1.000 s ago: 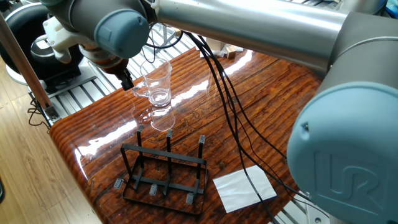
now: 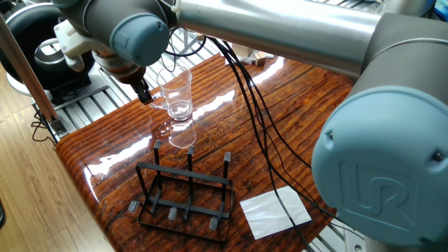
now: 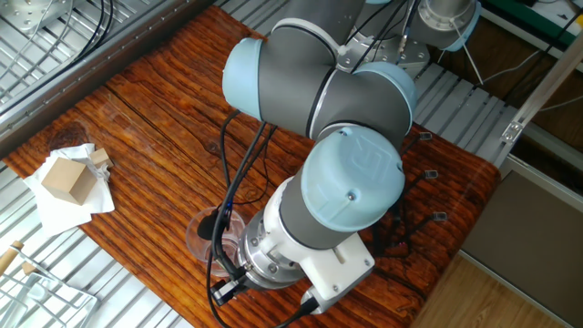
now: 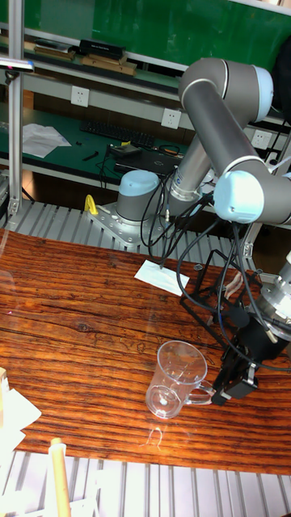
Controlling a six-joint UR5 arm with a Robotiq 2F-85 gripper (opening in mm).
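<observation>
A clear cup point(image 2: 180, 110) with a handle stands upright on the brown wooden table point(image 2: 231, 140), close to its far edge. My gripper point(image 2: 146, 99) points down at the cup's handle side. In the third exterior view, the black gripper point(image 4: 222, 397) is right at the cup's handle point(image 4: 200, 396); whether it touches or encloses the handle is unclear. How far apart my gripper's fingers stand does not show clearly in any view. From above, my arm hides part of the cup point(image 3: 200, 239).
A black metal rack point(image 2: 187, 209) with upright prongs stands on the table, with a white sheet point(image 2: 275, 212) beside it. Wooden blocks point(image 3: 69, 180) lie on white paper at another edge. Loose cables hang from my arm.
The arm's large near joint has shifted left in the first exterior view. My gripper has moved slightly toward the cup's handle. The cup and rack have not moved.
</observation>
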